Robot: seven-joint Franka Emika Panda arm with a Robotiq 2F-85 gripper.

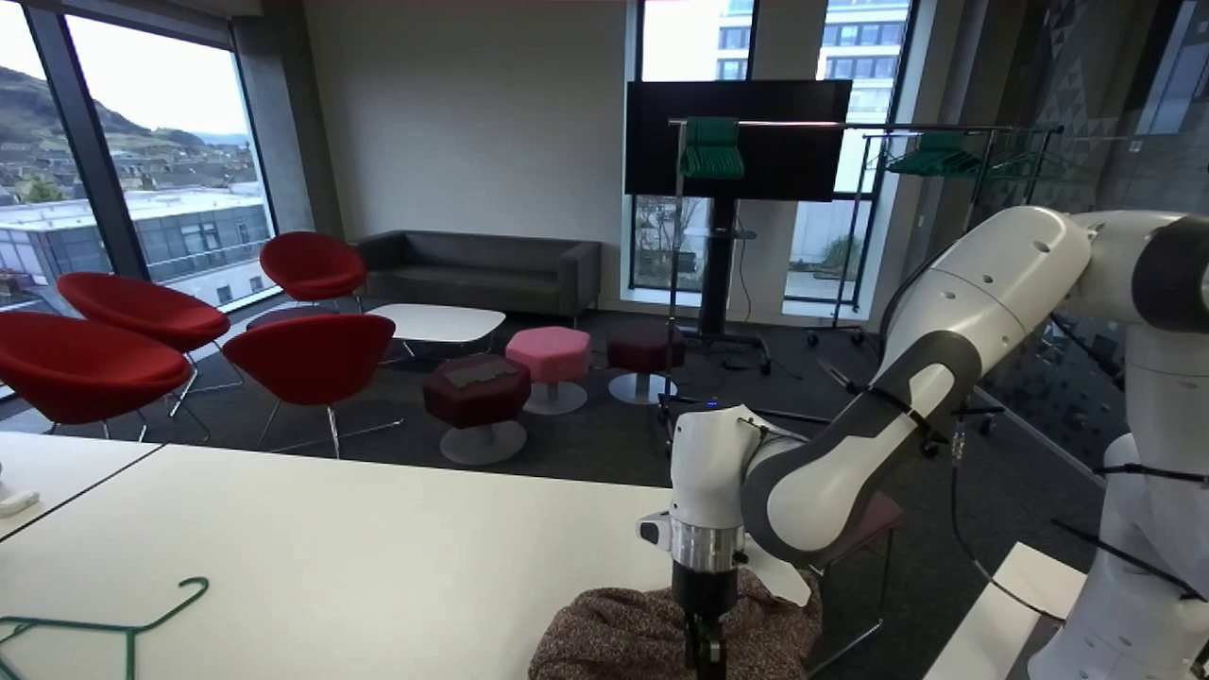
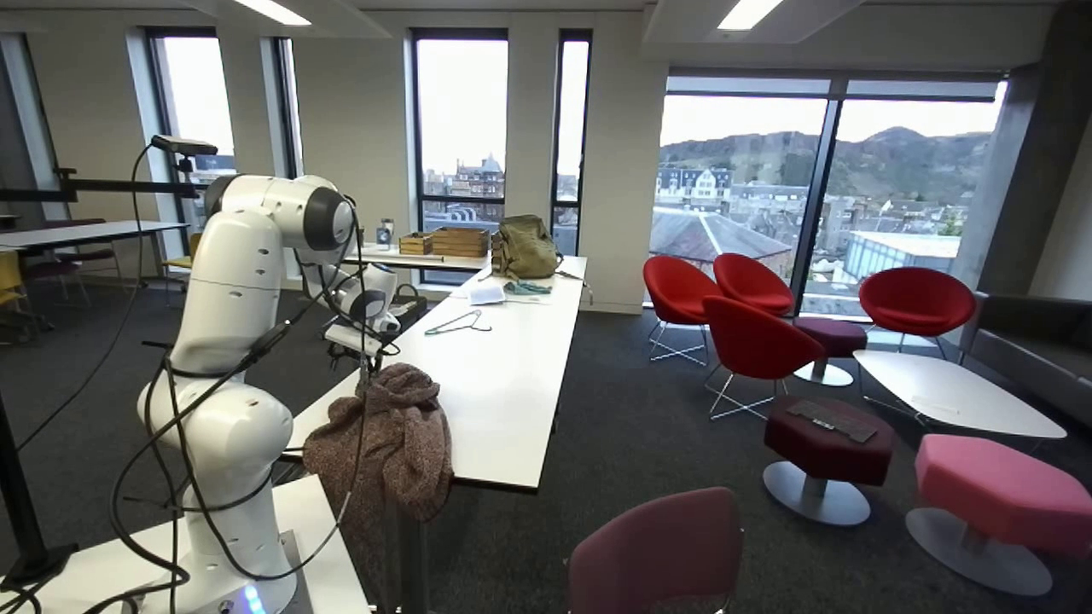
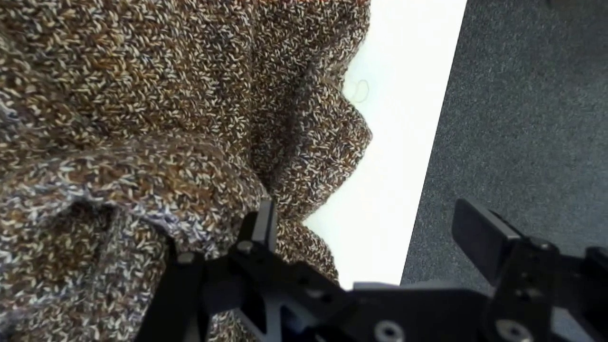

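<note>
A brown knitted garment [image 1: 618, 635] lies bunched at the table's end; part of it hangs over the edge in exterior view 2, where the garment [image 2: 394, 435] shows in full. My gripper [image 1: 705, 669] points down over it. In the wrist view the gripper is open, its fingers wide apart. One of the fingers [image 3: 263, 225] is against or just above the knit [image 3: 142, 114], and the other is over the dark floor past the table edge. Nothing is gripped. A green hanger [image 1: 130, 627] lies on the table, also visible as a thin hanger [image 2: 461, 323] farther along it.
The white table [image 1: 374, 533] is mostly bare between hanger and garment. A backpack [image 2: 525, 247] and wooden boxes [image 2: 461, 241] stand at its far end. A dark red chair [image 2: 657, 558] is close to the near end.
</note>
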